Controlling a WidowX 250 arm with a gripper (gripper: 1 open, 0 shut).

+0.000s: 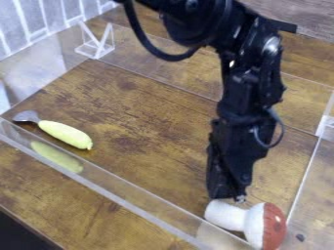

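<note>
The black gripper (pixel 229 186) hangs low at the right, just above a toy mushroom (pixel 267 226) with a white stem and red-brown cap, which lies by the near clear wall. The arm is blurred, and whether the fingers are open or shut is hard to see. A yellow corn-like toy (pixel 65 135) lies at the left, beside a grey spoon-like piece (pixel 27 116).
Clear plastic walls border the wooden floor (pixel 131 107). A clear plastic bracket (pixel 97 42) stands at the back left corner. The middle of the floor is free.
</note>
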